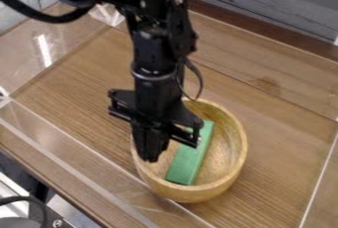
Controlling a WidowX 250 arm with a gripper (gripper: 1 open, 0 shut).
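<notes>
A black gripper (150, 143) hangs over the left part of a light wooden bowl (218, 179), its fingertips pointing down at or just above the bowl's left side. The gripper is shut, with nothing visible between its fingers. A green block (191, 161) lies in the bowl, to the right of the fingertips. The arm hides the back left part of the bowl.
The wooden table (264, 74) is clear to the right and behind the bowl. A grey plank wall (264, 5) runs along the back. Black cables lie at the lower left corner.
</notes>
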